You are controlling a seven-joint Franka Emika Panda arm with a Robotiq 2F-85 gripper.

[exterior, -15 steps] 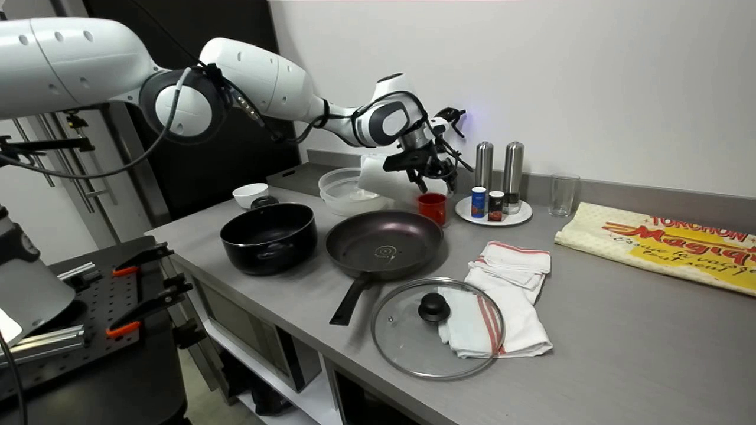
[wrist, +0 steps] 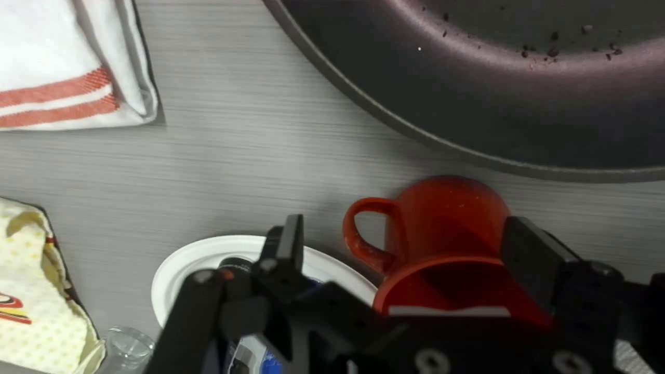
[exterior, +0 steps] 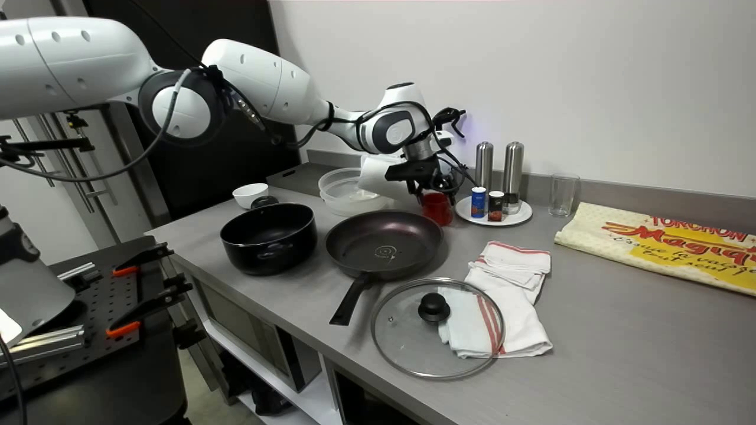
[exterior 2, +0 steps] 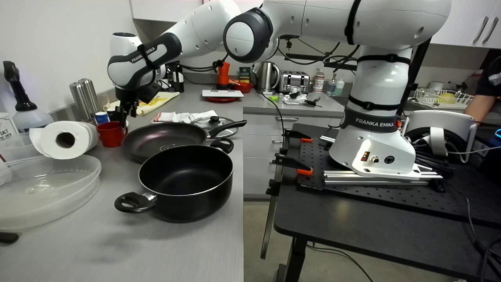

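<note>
A red mug (wrist: pixel 455 218) stands on the counter between the frying pan and a white plate; its handle points toward the left finger in the wrist view. My gripper is open around the mug's upper part. The right finger (wrist: pixel 530 258) is close against the mug's side or touching it; I cannot tell which. A wide gap separates the left finger (wrist: pixel 290 243) from the mug body, and that finger hangs over the plate's edge. In exterior view 2 the red mug (exterior 2: pixel 111 134) is upright, with the gripper just above and behind it.
Close by are the black frying pan (exterior: pixel 386 241), the plate (exterior: pixel 510 219) with small shakers, and two steel mills (exterior: pixel 513 173). A paper roll (exterior 2: pixel 65 139) and plastic tubs (exterior 2: pixel 47 192) crowd the other side. A black pot (exterior: pixel 269 237) and glass lid (exterior: pixel 411 347) lie farther off.
The arm's end has come down and slightly to the right in exterior view 1, bringing the gripper from above the mug to around its top. The mug sits slightly farther right.
</note>
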